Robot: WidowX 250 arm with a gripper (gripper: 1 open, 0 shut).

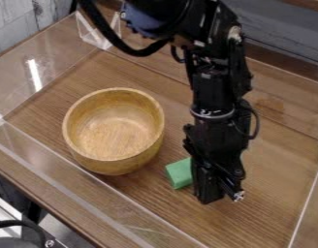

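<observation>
A small green block (180,173) lies on the wooden table, partly hidden behind the black gripper (216,184), which is low over it at the table's middle right. Whether anything is between the fingertips cannot be made out. A round tan bowl (112,113) sits to the left of the block, apart from it.
Clear plastic side panels border the wooden table (84,203) at left and front. Bare table surface lies to the right of the arm and behind the bowl. A dark cable shows at the bottom left.
</observation>
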